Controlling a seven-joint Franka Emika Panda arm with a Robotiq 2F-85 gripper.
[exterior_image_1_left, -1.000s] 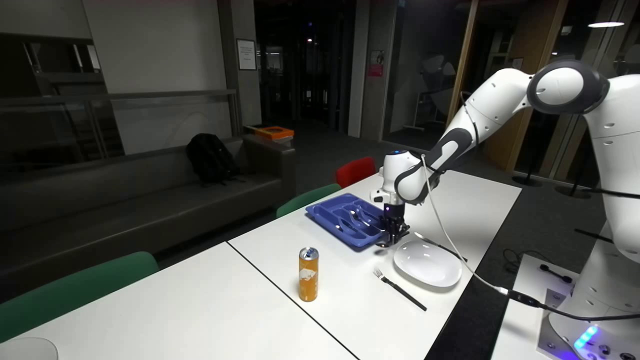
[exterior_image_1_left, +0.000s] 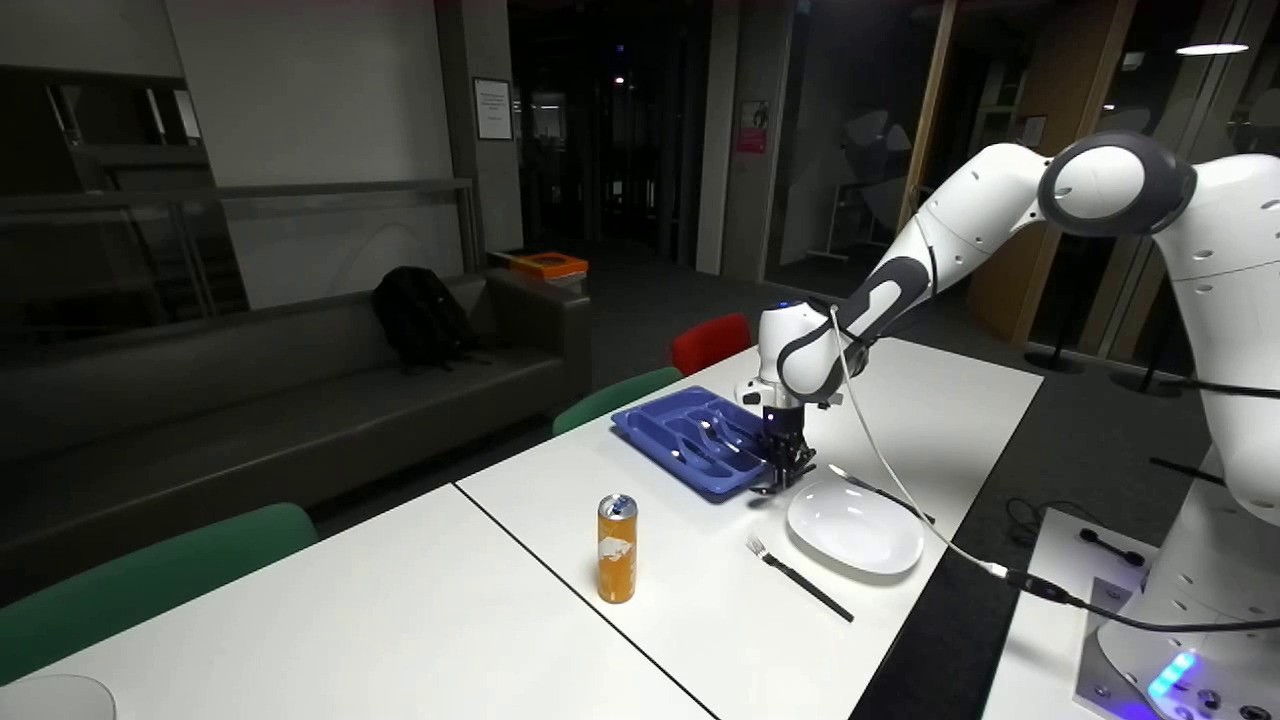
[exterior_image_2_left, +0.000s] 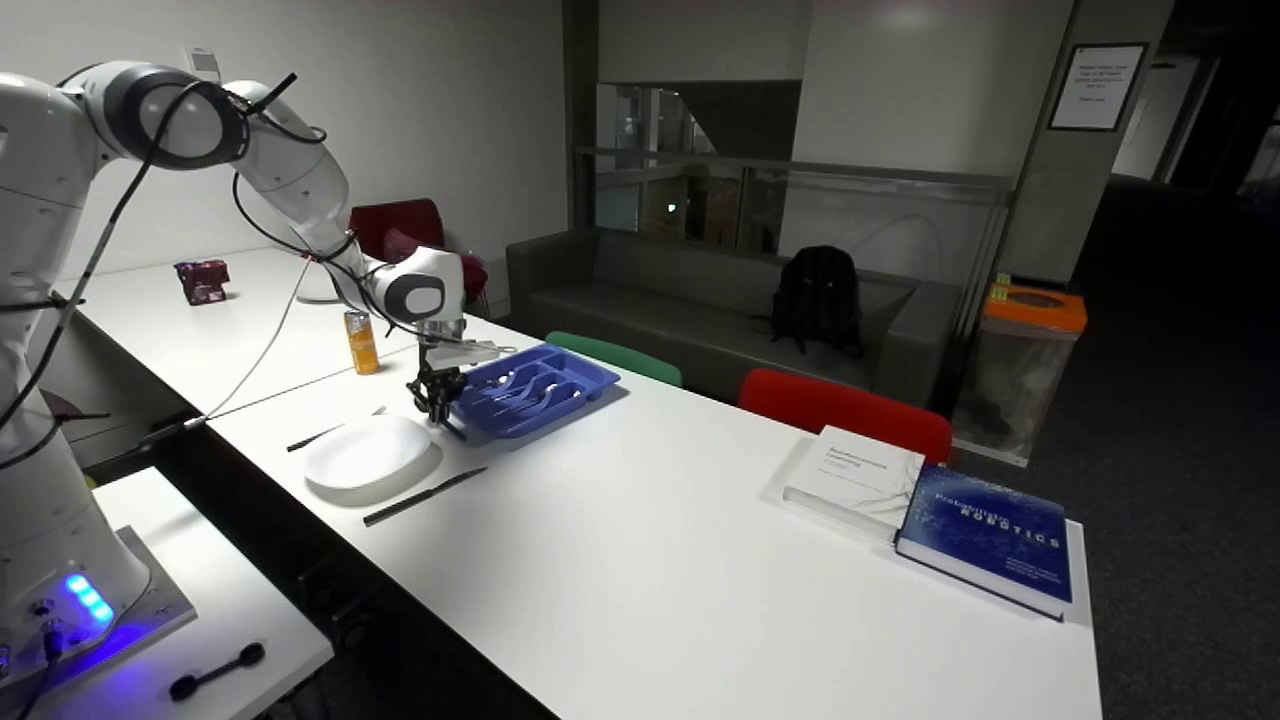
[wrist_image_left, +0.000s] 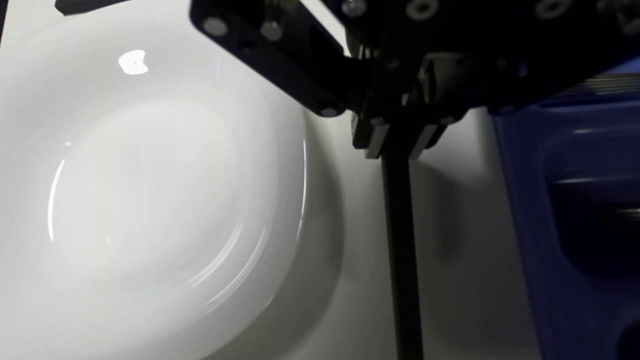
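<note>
In the wrist view my gripper is shut on a slim black handle (wrist_image_left: 403, 258), which runs down out of the frame; the piece's other end is hidden there. The handle is between the white plate (wrist_image_left: 285, 198) and the blue cutlery tray (wrist_image_left: 519, 222), apart from both. Exterior view 1 has the gripper (exterior_image_1_left: 786, 474) low over the table beside the tray's near corner. Several pieces of cutlery (exterior_image_1_left: 720, 438) lie in the tray's compartments. A fork (exterior_image_1_left: 806, 582) with a black handle lies left of the plate, and a knife (exterior_image_2_left: 426, 496) lies on its other side.
An orange can (exterior_image_1_left: 617, 550) stands on the table in front of the tray. Two books (exterior_image_2_left: 854, 474) lie at the table's far right end in exterior view 2. Between them and the plate the white table (exterior_image_2_left: 672, 516) is clear. A white cable (exterior_image_1_left: 882, 444) hangs from the arm.
The arm has shifted very slightly left and down in exterior view 1, with the gripper still beside the tray. The plate, fork, knife, tray and can have not moved.
</note>
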